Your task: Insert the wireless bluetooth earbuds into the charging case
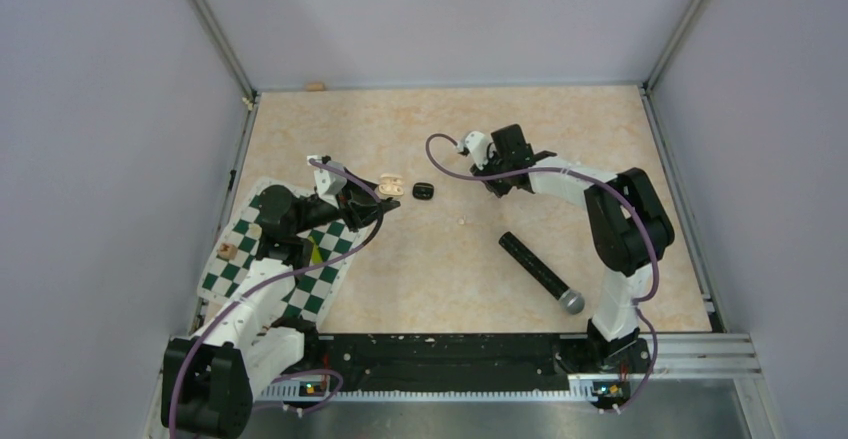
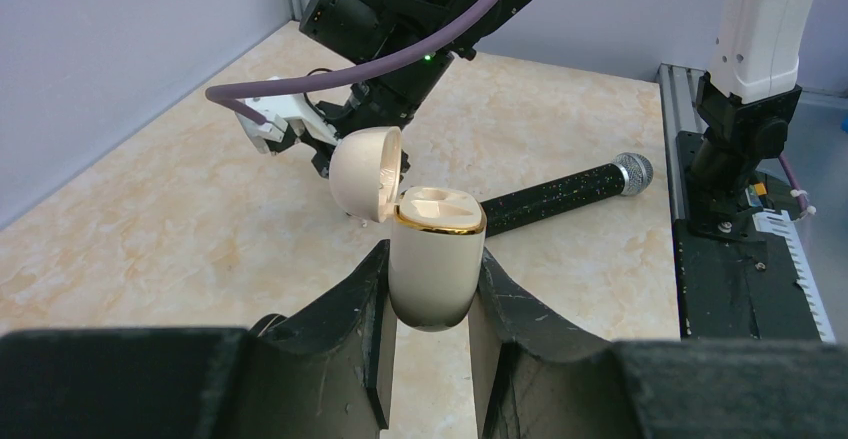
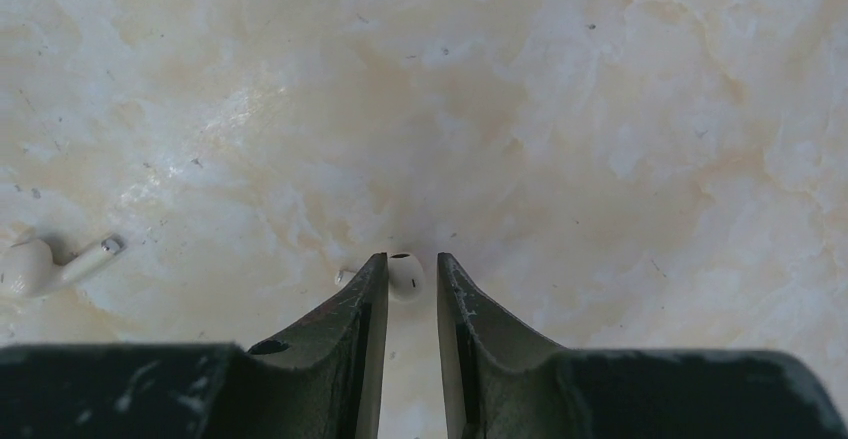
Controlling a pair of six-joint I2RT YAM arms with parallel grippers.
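In the left wrist view, my left gripper is shut on the cream charging case, whose lid stands raised and whose gold-edged slots face up. From above, the case shows at the left fingertips. My right gripper points down at the table, part open. One white earbud shows in the gap between its fingers, its stem partly hidden behind the left finger; contact cannot be told. The other earbud lies apart on the table, at the left of the right wrist view.
A small black case sits just right of the charging case. A black microphone lies toward the front right. Beneath the left arm is a green-and-white checkered board. The middle front of the table is clear.
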